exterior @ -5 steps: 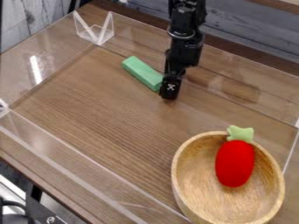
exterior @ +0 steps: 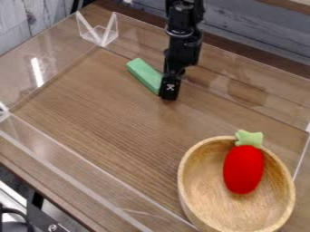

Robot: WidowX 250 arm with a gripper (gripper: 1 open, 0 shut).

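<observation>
A green bar (exterior: 144,74) lies diagonally on the wooden table (exterior: 91,127), upper middle. My black gripper (exterior: 169,87) is down at the table at the bar's lower right end, partly covering it. Whether it touches or grips the bar, and how its fingers stand, I cannot tell. A round wooden bowl (exterior: 237,215) at the lower right holds a red oval object (exterior: 244,169) with a pale green top (exterior: 249,138).
A clear plastic frame (exterior: 100,29) stands at the upper left, and another clear piece shows at the left edge. The middle and lower left of the table are free. A raised border runs along the back.
My gripper has shifted slightly left onto the bar's end, and the bar has not visibly moved.
</observation>
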